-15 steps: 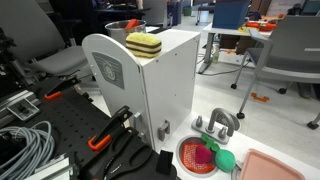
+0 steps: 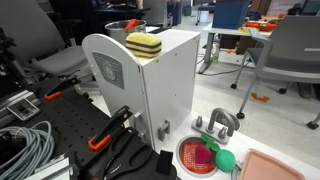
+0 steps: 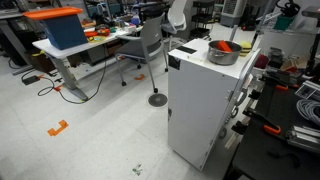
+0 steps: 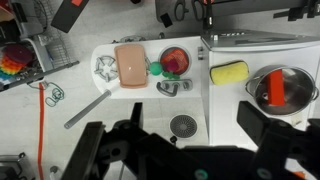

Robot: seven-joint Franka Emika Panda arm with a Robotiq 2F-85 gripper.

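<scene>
My gripper is open in the wrist view, its two dark fingers set wide apart with nothing between them. It looks down on a white cabinet, and neither exterior view shows it. A yellow sponge (image 4: 230,73) lies on the cabinet top (image 2: 180,42). Near it stands a metal pot (image 4: 257,92) holding an orange-red object (image 4: 277,88). Beside the cabinet is a toy sink with a red basin (image 2: 194,167), a grey faucet (image 2: 226,122), a dark pink piece (image 2: 203,155) and a green piece (image 2: 225,160). A peach tray (image 4: 130,63) adjoins the basin.
Black scissors with orange parts (image 2: 100,142) and coiled grey cable (image 2: 28,150) lie on the dark table by the cabinet. Grey chairs (image 3: 146,45) and a blue bin (image 3: 66,32) stand farther off. Much of the pale floor (image 3: 90,130) is clear.
</scene>
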